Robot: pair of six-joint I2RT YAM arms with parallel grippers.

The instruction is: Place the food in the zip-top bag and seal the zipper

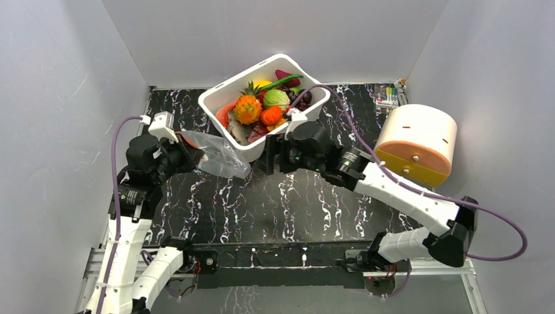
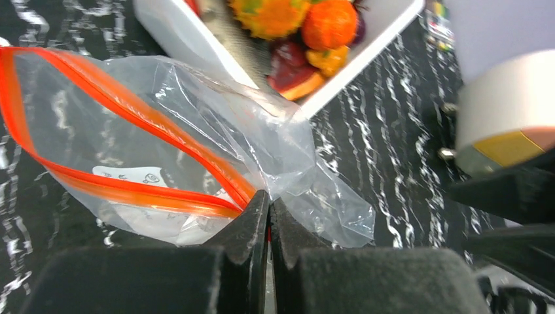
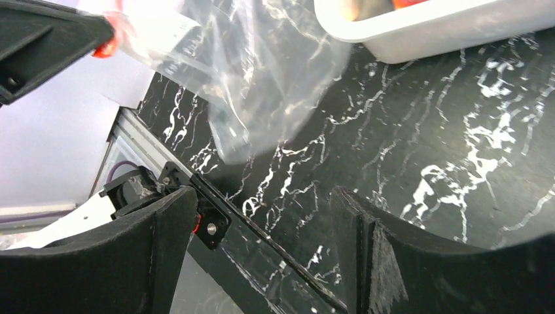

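A clear zip top bag [image 1: 224,157] with orange zipper strips hangs from my left gripper, which is shut on it near where the strips meet. In the left wrist view the bag [image 2: 163,140] spreads to the upper left, its strips parted there. My right gripper [image 1: 265,156] is partly open to the right of the bag, apart from it, nothing between its fingers. The food, including an orange spiky fruit [image 1: 248,109], a cabbage [image 1: 276,99] and an orange pumpkin [image 1: 271,116], lies in the white bin [image 1: 252,152].
At the right stands a round beige and yellow object [image 1: 419,140]. Behind it, several small coloured items [image 1: 387,97] lie by the wall. The dark marbled table [image 1: 275,212] is bare in front of the bin.
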